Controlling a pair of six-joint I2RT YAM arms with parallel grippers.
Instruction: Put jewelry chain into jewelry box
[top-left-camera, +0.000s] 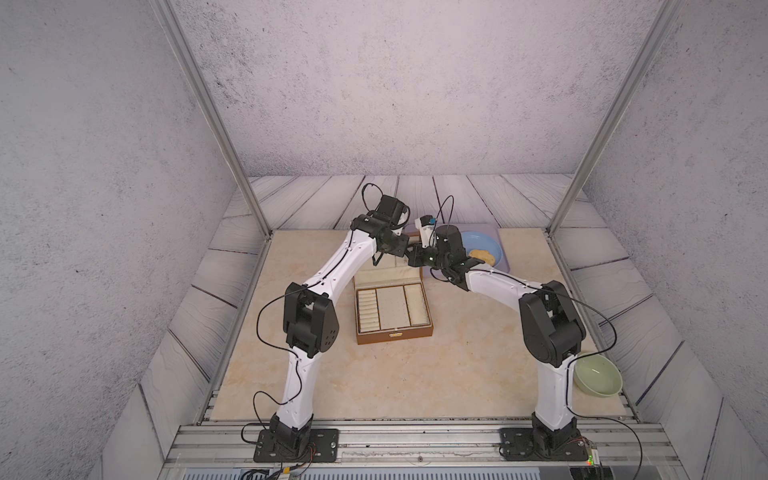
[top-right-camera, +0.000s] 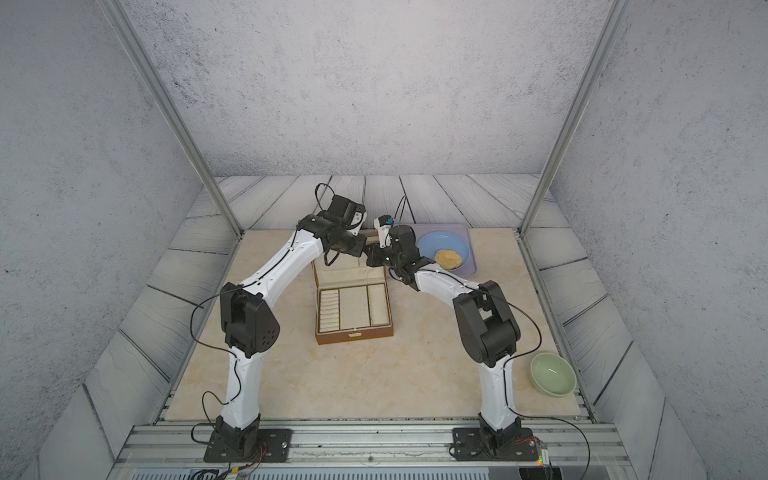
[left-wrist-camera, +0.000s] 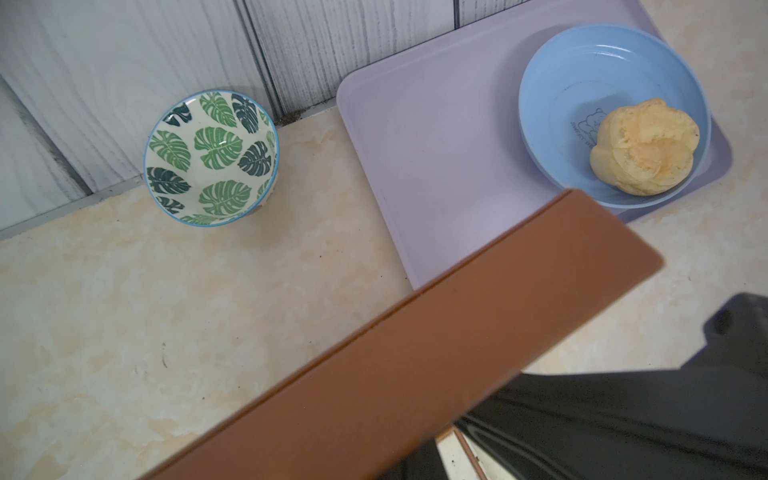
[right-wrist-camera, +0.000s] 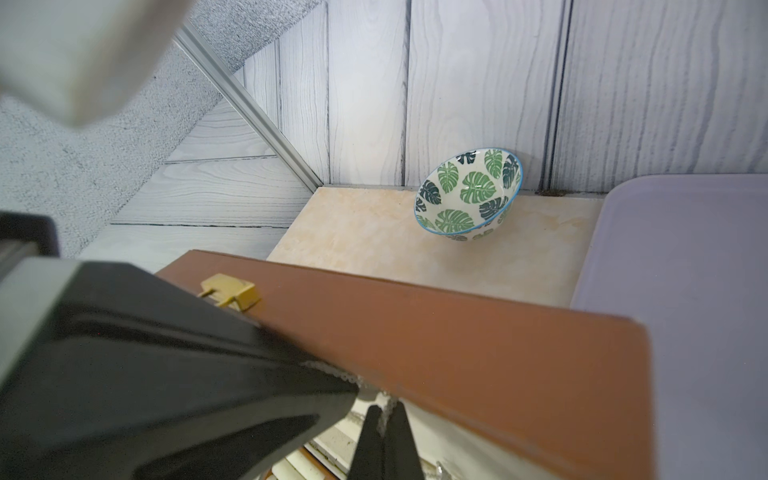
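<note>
The brown jewelry box (top-left-camera: 393, 313) stands open in mid-table, its cream compartments facing up and bare in the top left view. Its raised lid (right-wrist-camera: 448, 328) stands behind both grippers. A thin silvery chain (right-wrist-camera: 340, 371) shows in the right wrist view, a short stretch just inside the lid. My right gripper is shut on the chain, which passes between its fingertips. Close beside it, the tapered left gripper (top-right-camera: 361, 249) is shut, with the chain against its tip; whether it grips the chain I cannot tell. In the left wrist view the lid hides most of its fingers.
Behind the lid stand a leaf-patterned bowl (left-wrist-camera: 211, 157) and a lilac tray (left-wrist-camera: 448, 152) with a blue plate (left-wrist-camera: 560, 88) and bread (left-wrist-camera: 646, 148). A green bowl (top-left-camera: 597, 375) sits front right. The front table is otherwise clear.
</note>
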